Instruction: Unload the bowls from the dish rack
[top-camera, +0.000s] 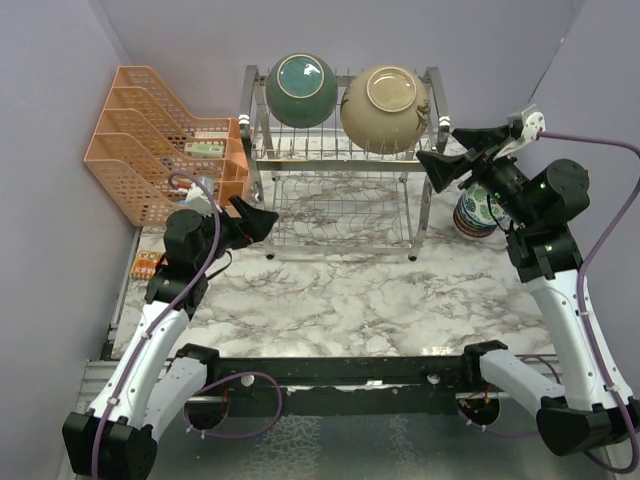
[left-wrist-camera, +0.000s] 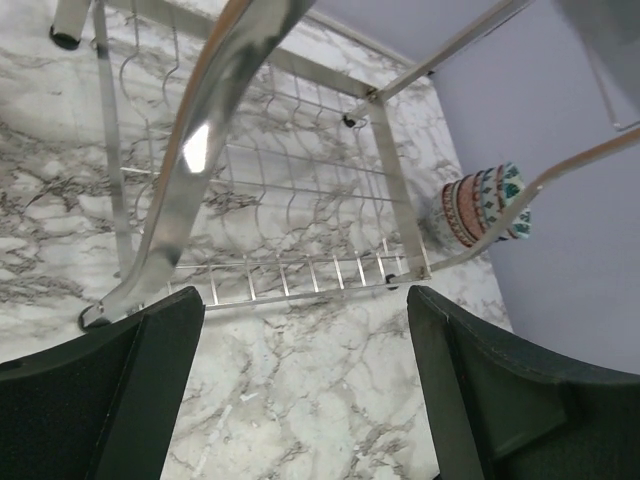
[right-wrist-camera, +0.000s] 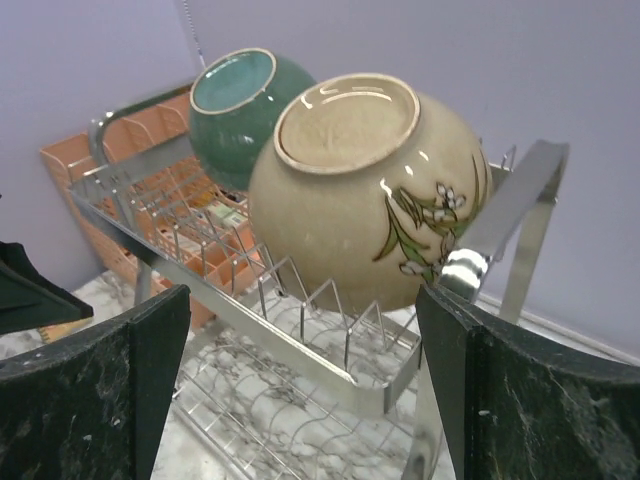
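A green bowl (top-camera: 302, 92) and a larger beige bowl with a floral pattern (top-camera: 384, 110) sit upside down, tilted, on the upper tier of the metal dish rack (top-camera: 340, 166). My right gripper (top-camera: 435, 160) stands open at the rack's right upright, facing the beige bowl, nothing between its fingers. My left gripper (top-camera: 258, 218) is at the rack's lower left, its fingers apart and empty; its wrist view shows the bare lower tier (left-wrist-camera: 280, 180).
An orange plastic organiser (top-camera: 140, 160) stands left of the rack. Stacked patterned bowls (top-camera: 470, 215) stand right of it, partly behind my right arm. The marble counter (top-camera: 350, 305) in front is clear. Walls close in on both sides.
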